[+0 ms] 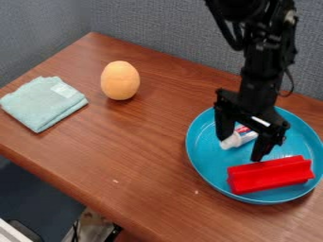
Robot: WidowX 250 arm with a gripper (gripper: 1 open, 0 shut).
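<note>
The black gripper [245, 138] is low over a blue plate [206, 157], its two fingers around a white tube [233, 140] with a red and blue label, partly hidden by the gripper. I cannot tell whether the fingers touch it. A red block-like object [269, 174] lies on the near part of the plate.
An orange ball lies on the wooden table [132, 161] at the back left. A folded pale green cloth [43, 103] lies at the far left. The middle of the table is clear.
</note>
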